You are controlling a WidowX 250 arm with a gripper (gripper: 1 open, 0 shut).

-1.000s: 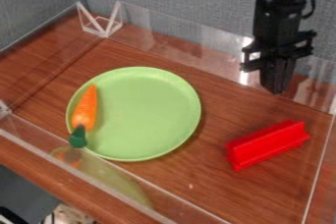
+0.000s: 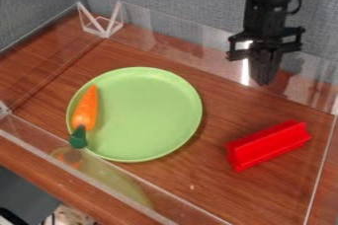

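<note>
An orange toy carrot [image 2: 86, 109] with a green top lies on the left side of a green plate [image 2: 138, 115]. A red rectangular block [image 2: 268, 145] lies on the wood surface to the right of the plate. My black gripper [image 2: 264, 71] hangs at the back right, above and behind the red block, apart from both plate and block. It appears shut, with nothing visible between its fingers.
Clear plastic walls [image 2: 187, 49] border the wooden work area, with white corner brackets [image 2: 101, 24] at the back left. The middle back of the wood and the back left are clear.
My gripper and arm have risen slightly and shifted a little left since about a second ago. The carrot, plate and red block have not moved.
</note>
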